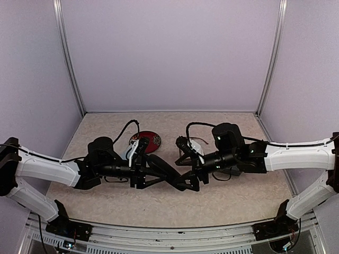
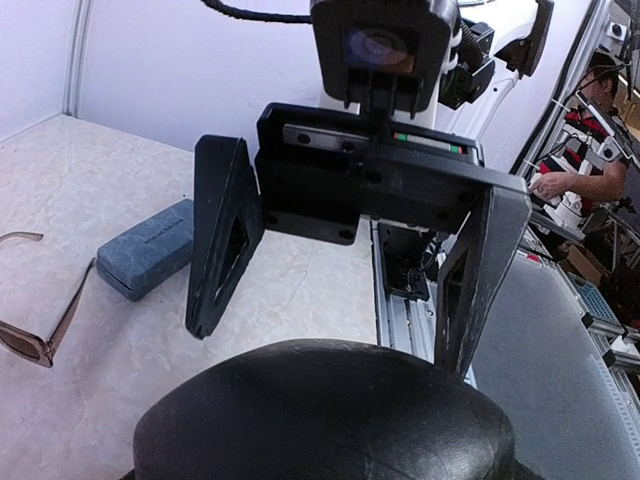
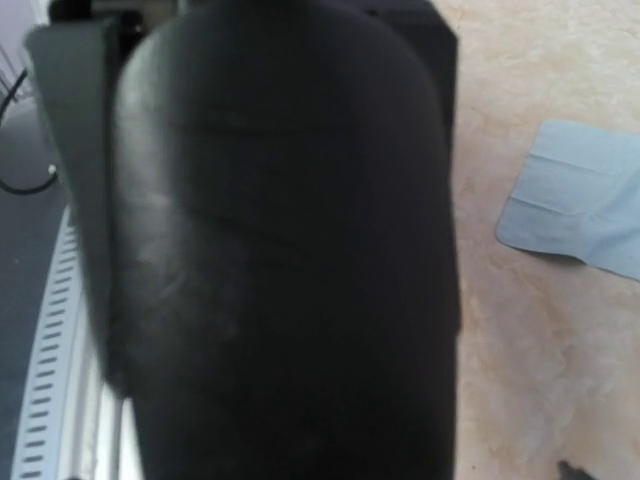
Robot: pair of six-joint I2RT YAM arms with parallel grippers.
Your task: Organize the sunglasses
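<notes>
A black glasses case (image 1: 167, 169) (image 2: 320, 420) (image 3: 285, 260) hangs over the front middle of the table, held at one end in my shut left gripper (image 1: 148, 174). My open right gripper (image 1: 188, 174) is at the case's other end, its fingers round it in the right wrist view; whether they touch it I cannot tell. Sunglasses (image 2: 40, 340) lie on the table beside a blue case (image 2: 145, 250), seen in the left wrist view. A light blue cloth (image 3: 570, 200) lies flat in the right wrist view.
A red patterned plate (image 1: 151, 140) lies at the back left of the table (image 1: 106, 206), whose front is fairly clear. In the left wrist view a person (image 2: 585, 182) is visible outside the enclosure on the right.
</notes>
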